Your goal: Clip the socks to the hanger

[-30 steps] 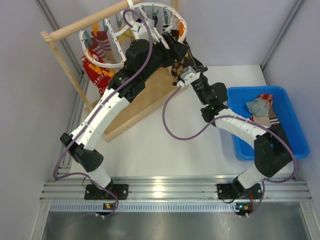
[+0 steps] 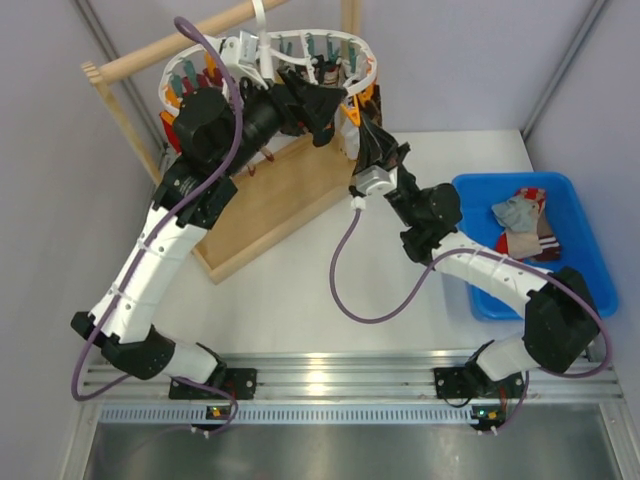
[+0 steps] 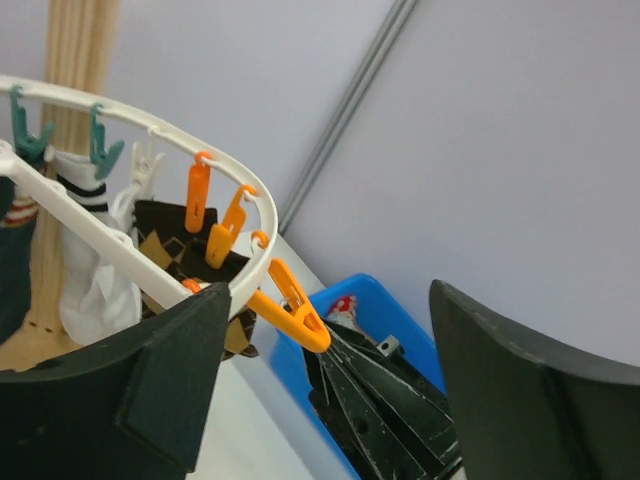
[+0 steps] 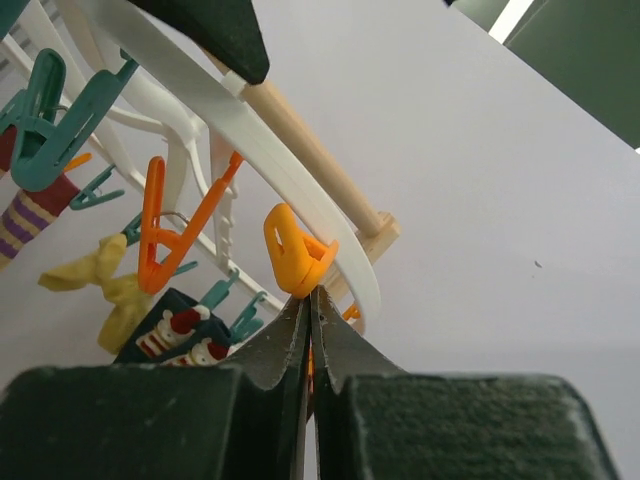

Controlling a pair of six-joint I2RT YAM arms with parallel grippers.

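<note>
A white oval hanger (image 2: 370, 65) with teal, white and orange clips and socks hangs from the wooden rack. A dark patterned sock (image 3: 188, 255) hangs among orange clips at the hanger's right end. My left gripper (image 2: 326, 105) is part open near that end, with nothing between its fingers. My right gripper (image 2: 365, 135) is shut just below an orange clip (image 4: 298, 250), nothing visible between its fingertips. More socks, yellow and striped, show in the right wrist view.
A blue bin (image 2: 585, 250) with loose socks stands on the right. The white table (image 2: 300, 300) is clear in front. The rack's wooden base (image 2: 250, 235) lies at the left.
My left gripper and arm have moved back to the left from the hanger's right end. The right gripper has shifted slightly, staying by the orange clip.
</note>
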